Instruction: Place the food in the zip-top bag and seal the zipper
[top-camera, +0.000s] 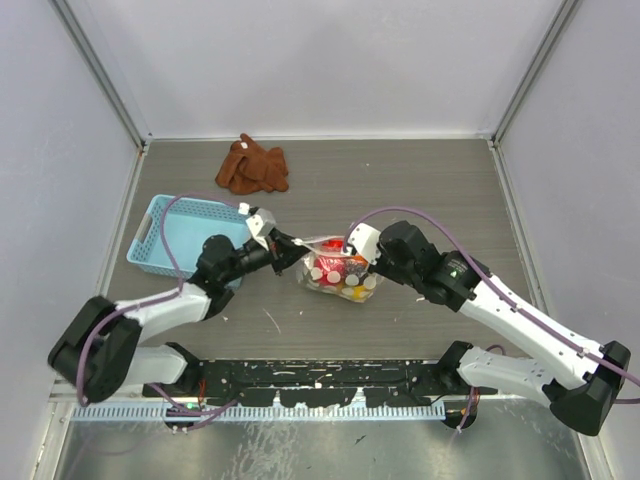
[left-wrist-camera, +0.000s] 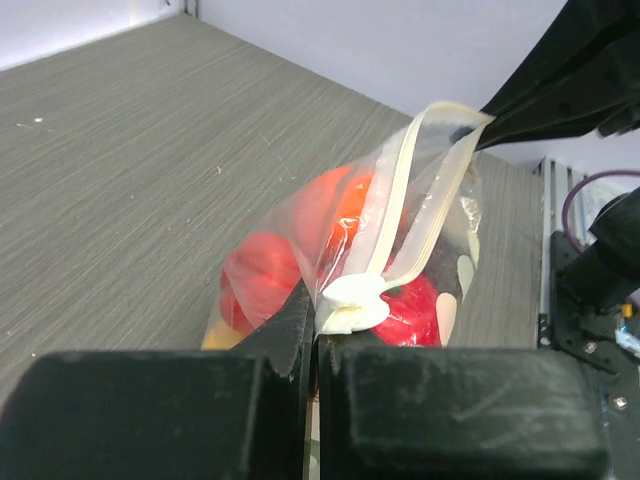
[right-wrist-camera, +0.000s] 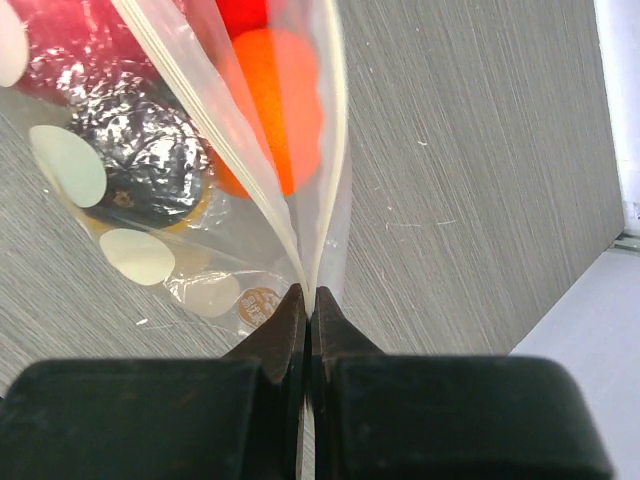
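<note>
The clear zip top bag (top-camera: 340, 279) stands on the table between my two arms. Red, orange and yellow food (right-wrist-camera: 275, 105) shows inside it. Its mouth gapes in the middle, where the two pale zipper strips (left-wrist-camera: 440, 205) part. My left gripper is shut at the zipper's left end, where the thick white slider (left-wrist-camera: 355, 302) sits right at the fingertips. The opposite end of the zipper is pinched in my right gripper, and there both strips come together. In the top view the zipper line spans from the left gripper (top-camera: 303, 245) to the right one (top-camera: 371, 262).
A light blue basket (top-camera: 195, 228) stands at the left, close behind my left arm. Brown cloth, perhaps a glove or soft toy (top-camera: 252, 168), lies at the back. The table's right and back-right areas are clear.
</note>
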